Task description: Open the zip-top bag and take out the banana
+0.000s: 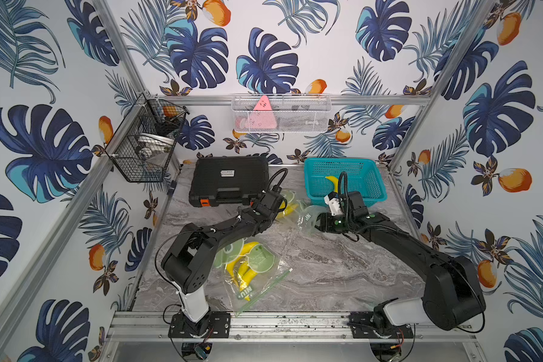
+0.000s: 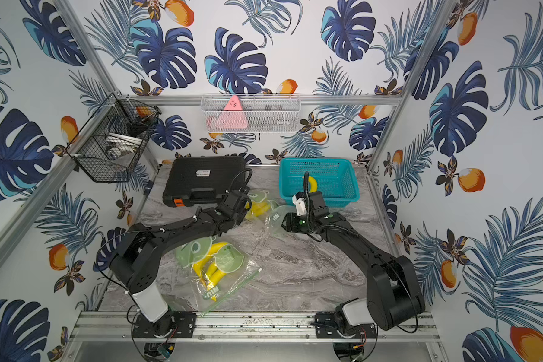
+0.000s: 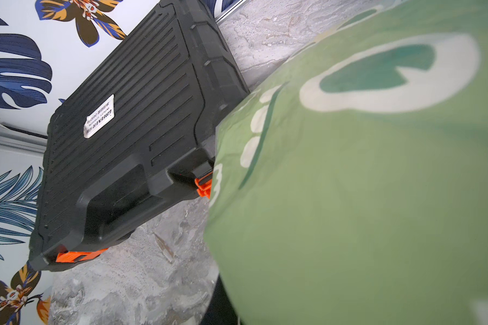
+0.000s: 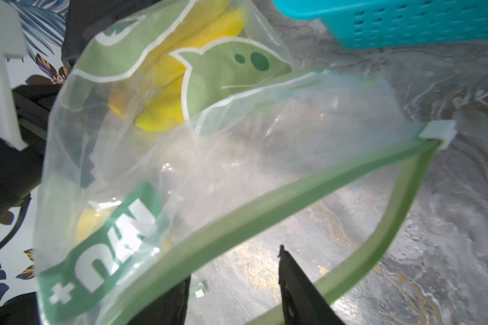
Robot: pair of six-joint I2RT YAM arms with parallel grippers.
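Observation:
A clear zip-top bag (image 4: 309, 124) with green printing stands raised at the table's centre back, yellow bananas (image 4: 162, 111) deep inside. Its green-edged mouth gapes towards my right gripper, whose fingers are open at the opening; how far they reach inside I cannot tell. My left gripper (image 1: 276, 216) is at the bag's banana end. By that gripper the left wrist view shows mostly green film, with one dark finger (image 3: 219, 306) peeking out, so any pinch is hidden. One loose banana (image 2: 311, 182) lies in the teal basket (image 2: 350, 187).
Another zip bag (image 1: 260, 258) with bananas lies flat at the front left. The black case (image 1: 229, 175) stands behind my left arm. Bare table (image 1: 338, 271) spreads in front of my right gripper.

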